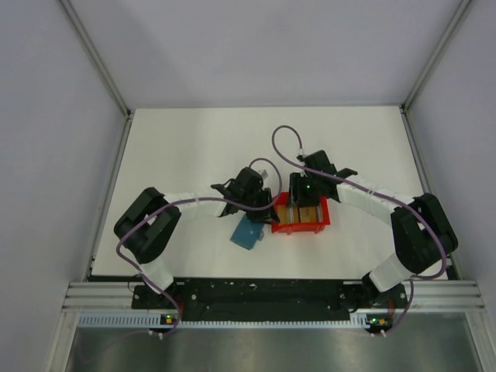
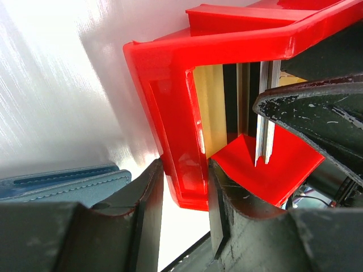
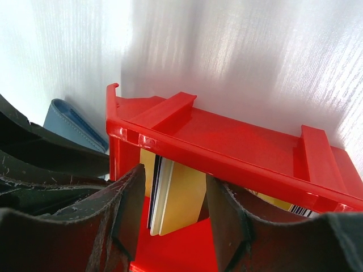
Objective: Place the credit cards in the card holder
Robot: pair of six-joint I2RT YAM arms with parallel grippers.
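Observation:
A red box point(image 1: 304, 228) on the table holds several upright cards: a yellow card point(image 2: 210, 107) by its end wall, and pale card edges point(image 2: 266, 122) further along. In the left wrist view, my left gripper is shut on the red end wall. My right gripper is open over the box, its fingertips on either side of a few cards point(image 3: 180, 201), not closed on them. The blue card holder point(image 1: 247, 233) lies on the table just left of the box, partly under the left gripper. Its stitched edge point(image 2: 68, 180) shows in the left wrist view.
White table surface point(image 1: 186, 139) is clear behind both arms and at the far left. The box's raised red rim point(image 3: 227, 164) crosses close to the right fingers. More cards point(image 3: 300, 211) stand at the box's other end.

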